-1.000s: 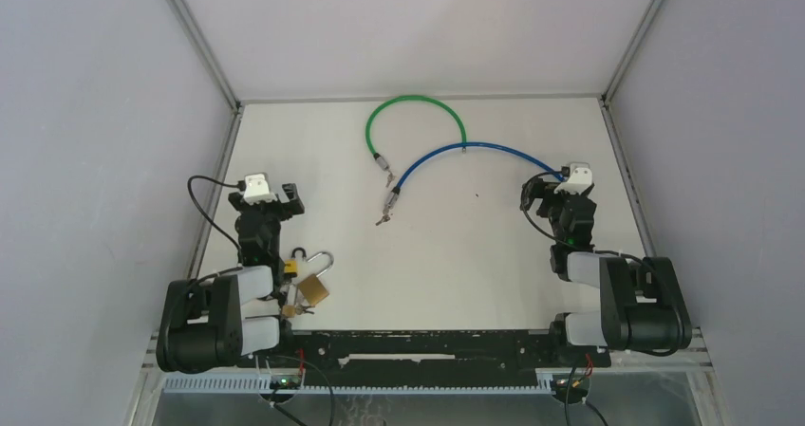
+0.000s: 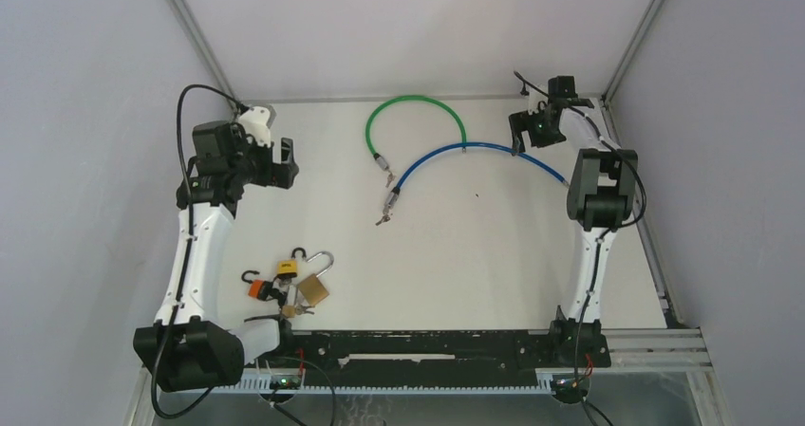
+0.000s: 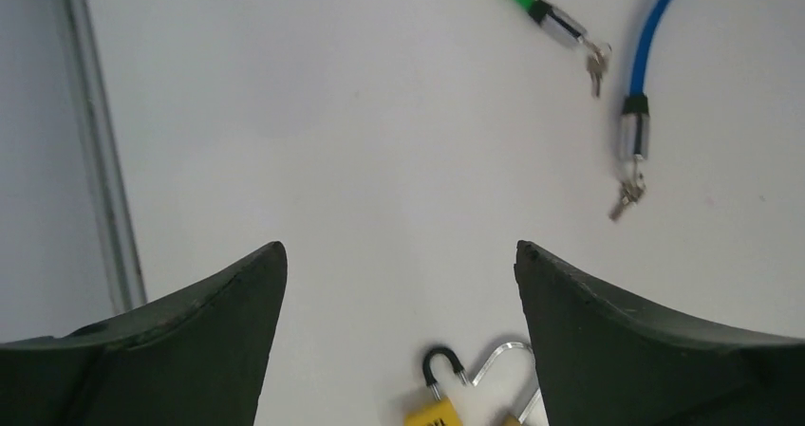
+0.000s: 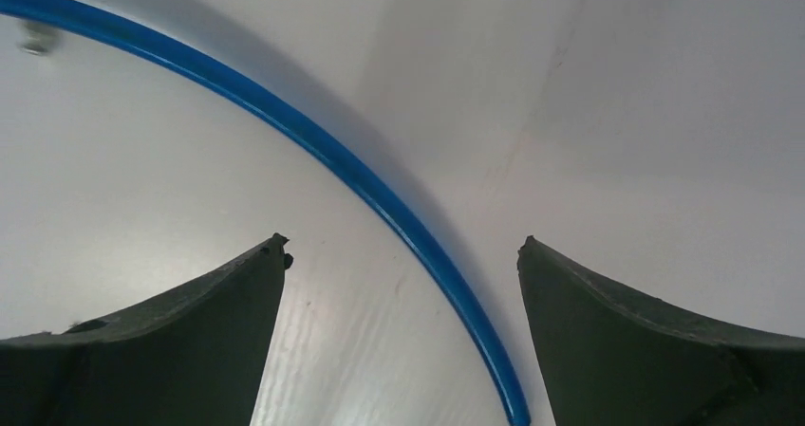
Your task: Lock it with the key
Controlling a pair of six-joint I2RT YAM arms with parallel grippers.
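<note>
A blue cable lock [image 2: 475,144] curves across the table, its silver lock body [image 2: 391,199] at the left end with keys [image 2: 383,219] in it. Behind lies a green cable lock [image 2: 415,98], keys [image 2: 389,176] hanging from its lock body. My left gripper [image 2: 289,164] hovers over the left of the table; its fingers [image 3: 218,331] are apart with bare table between them. Above the right part of the blue cable, my right gripper [image 2: 516,134] is open; the cable [image 4: 380,198] passes below, between its fingers in the right wrist view, not held.
At the front left lie several padlocks, among them a yellow one [image 2: 287,268], an orange one [image 2: 257,289] and a brass one [image 2: 312,290] with an open shackle. The middle and front right of the table are clear. Walls rise on both sides.
Both arms have reached away from the front edge. The right gripper went back and to the left over the blue cable; the left gripper moved toward the back. The locks lie where they were.
</note>
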